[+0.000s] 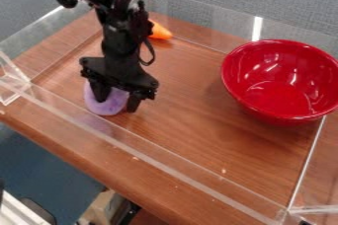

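Note:
The black robot gripper is lowered over a round purple object on the wooden table, near the left side. Its fingers surround the top and right of the object and hide part of it. Whether they are closed on it I cannot tell.
A large red bowl stands on the right. An orange object lies behind the arm. Clear walls edge the wooden table, whose middle is bare.

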